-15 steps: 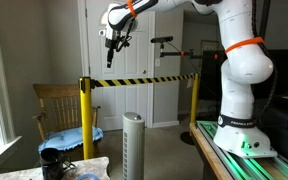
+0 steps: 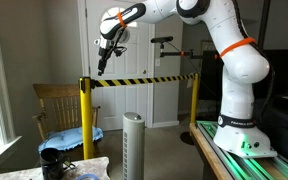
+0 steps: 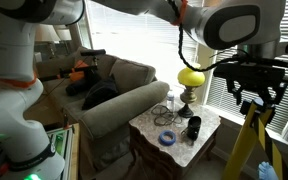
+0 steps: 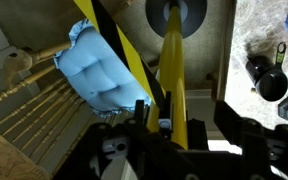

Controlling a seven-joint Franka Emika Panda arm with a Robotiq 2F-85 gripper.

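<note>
My gripper (image 2: 101,70) hangs pointing down above the yellow post (image 2: 88,125), a little to its right in exterior view 1. In the wrist view the dark fingers of the gripper stand apart, with the yellow post (image 4: 173,75) running between and beyond them. Nothing shows held. A black-and-yellow striped belt (image 2: 144,82) stretches from the post's head to a second yellow post (image 2: 195,100). Exterior view 2 has the gripper (image 3: 252,103) close over the post's top, but whether they touch cannot be told.
A wooden chair with a blue cushion (image 2: 72,140) stands behind the post. On the side table (image 3: 144,128) are a black mug (image 3: 193,127), a blue ring (image 3: 167,138) and a yellow-shaded lamp (image 3: 191,78). A grey cylinder (image 2: 133,145) stands in front.
In exterior view 1 my gripper has come down and slightly left, nearer the head of the yellow post. The posts, belt and furniture stay where they were.
</note>
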